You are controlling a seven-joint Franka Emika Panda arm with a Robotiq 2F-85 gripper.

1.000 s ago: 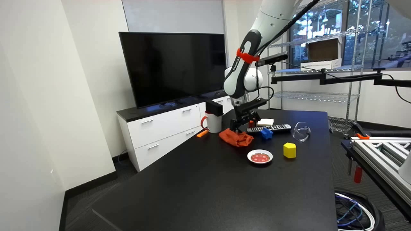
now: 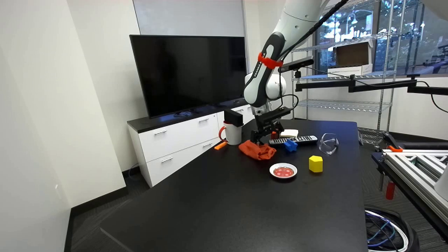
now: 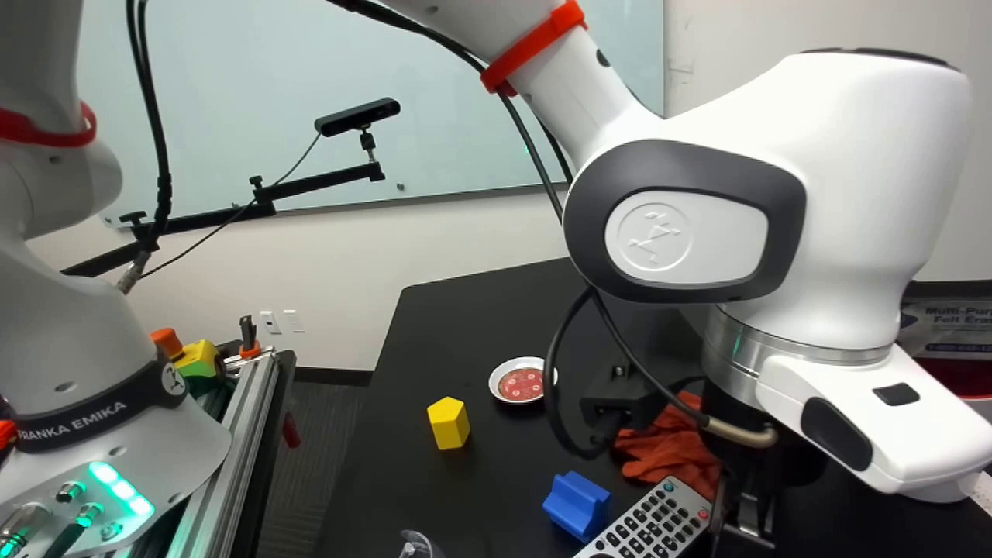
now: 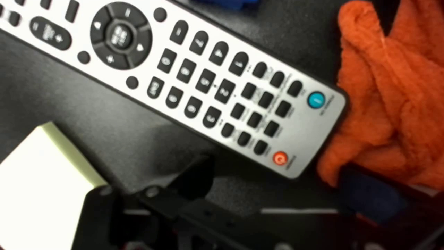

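Observation:
My gripper [image 2: 265,133] hangs low over the far part of the table, next to the orange cloth [image 2: 257,150] and the remote [image 2: 292,140]. In the wrist view its dark fingers [image 4: 193,179] stand wide apart, and I see nothing clearly held between them. The silver-grey remote [image 4: 233,93] lies slantwise, its end touching the crumpled orange cloth [image 4: 383,96]. A dark blue shape close to the cloth is too blurred to name. Beside the gripper's left side rests a pale block [image 4: 41,175]. From exterior view 2 the fingertips are mostly hidden by the arm.
A blue piece [image 3: 577,507], a yellow block [image 3: 448,424] and a small white dish [image 2: 283,170] stand nearby. Clear glasses [image 2: 328,143] lie to the right. A mug [image 2: 233,133] and an orange piece [image 2: 221,145] sit left. The table's front is free.

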